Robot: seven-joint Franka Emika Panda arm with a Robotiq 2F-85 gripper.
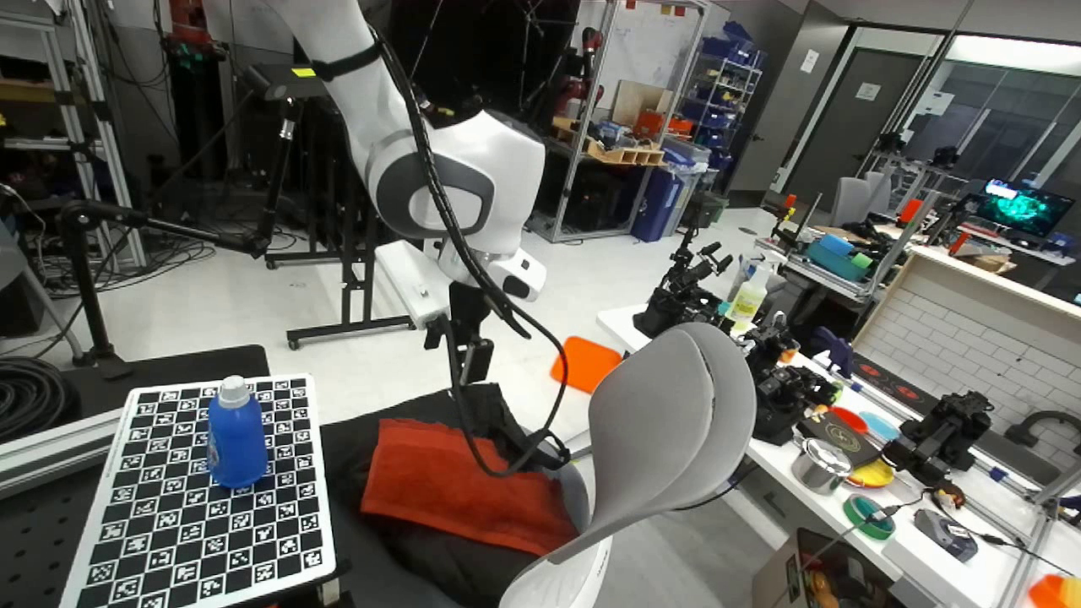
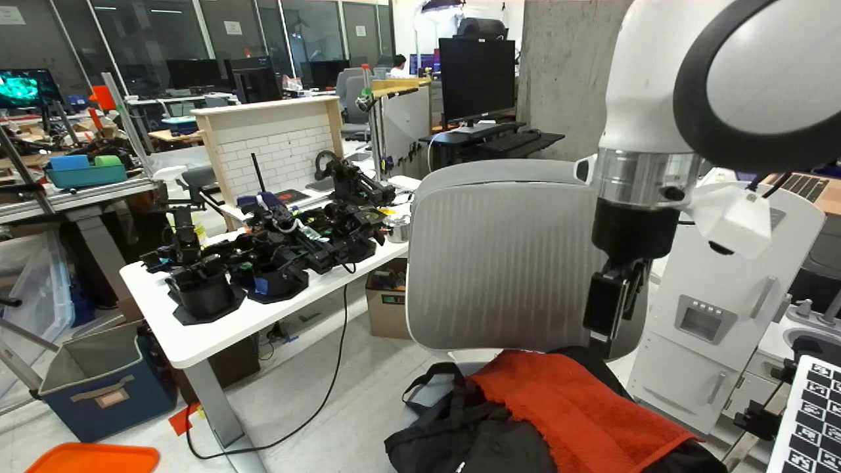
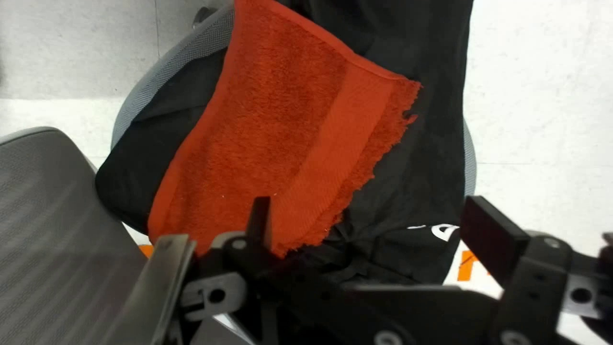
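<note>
A red-orange towel (image 1: 461, 481) lies over a black garment (image 3: 419, 155) on the seat of a grey office chair (image 2: 504, 260); its frayed edge shows in the wrist view. Above the seat hangs my gripper, pointing down. Wide apart in the wrist view, its fingers have nothing between them. The left finger overlaps the towel's lower edge in that view, while the right one is over the garment's white lettering. In exterior view 1 air shows between the fingers (image 1: 476, 359) and the cloth. A blue bottle (image 1: 238, 436) with a white cap stands upright on a checkered marker board (image 1: 132, 507).
The chair's tall backrest (image 1: 669, 415) rises close beside the seat. A loose cable (image 1: 555, 355) loops down from the arm. The white table (image 2: 177, 335) beyond carries black robot arms. Open floor (image 3: 534, 132) shows beside the seat.
</note>
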